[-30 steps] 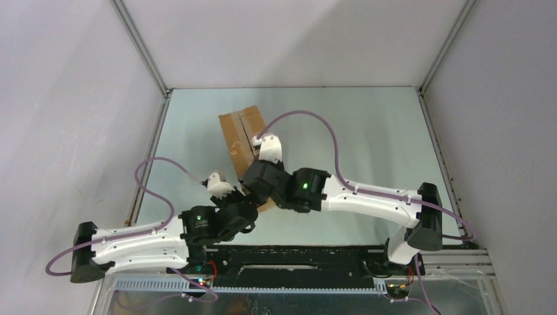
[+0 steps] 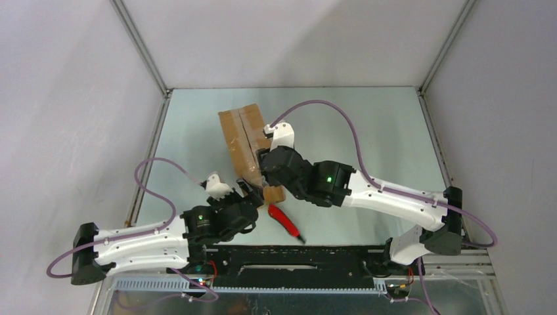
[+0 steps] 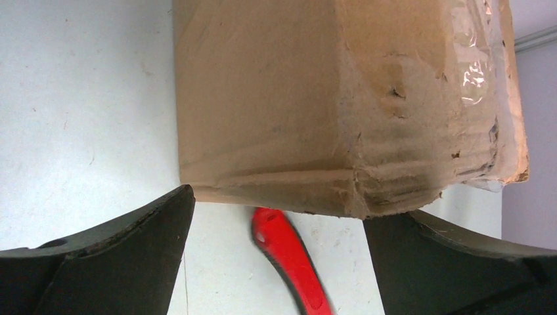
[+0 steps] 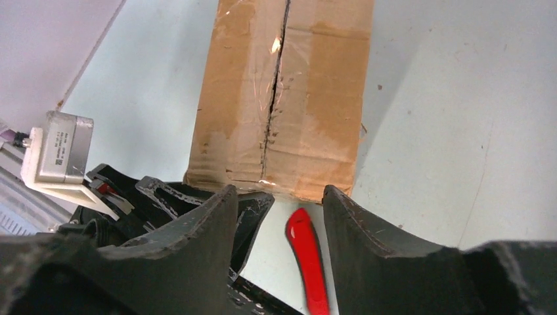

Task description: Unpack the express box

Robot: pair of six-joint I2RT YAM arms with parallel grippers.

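Note:
The brown cardboard box [image 2: 240,134] lies left of the table's middle, clear tape along its top. In the right wrist view a dark slit runs down the seam of the box [image 4: 309,111]. A red knife [image 2: 284,221] is falling through the air at the box's front end, clear of both grippers. My left gripper is open, its fingers [image 3: 125,249] at the lower front edge of the box, and no grip on the box shows. Above the box, my right gripper stands open with nothing between its fingers.
My left arm's gripper parts [image 4: 197,203] reach in close beneath the right gripper. The table's right side [image 2: 368,144] is clear. Walls stand at the left, right and back.
My right gripper has shifted a little rightward, away from the left one. The red knife now shows in the air, where it was not visible before. The left arm has hardly moved.

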